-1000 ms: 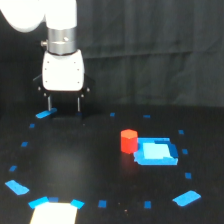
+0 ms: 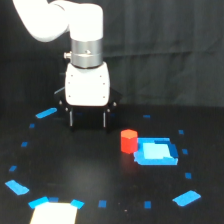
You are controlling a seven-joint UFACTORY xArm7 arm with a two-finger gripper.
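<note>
A red block (image 2: 129,141) sits on the dark table, just left of a shallow blue tray (image 2: 172,159). Inside the tray lies something pale blue and flat (image 2: 156,151). My gripper (image 2: 88,120) hangs under the white arm, to the left of the block and apart from it. Its two dark fingers stand wide apart, and nothing shows between them. The fingertips are hard to make out against the black background.
A pale square (image 2: 54,214) lies at the front left edge, with blue tape (image 2: 38,202) beside it. Another blue strip (image 2: 187,198) is at the front right. Small blue marks dot the table. Its middle front is clear.
The arm and gripper have moved to the right and somewhat lower in the view, closer to the red block. The block and tray have not moved.
</note>
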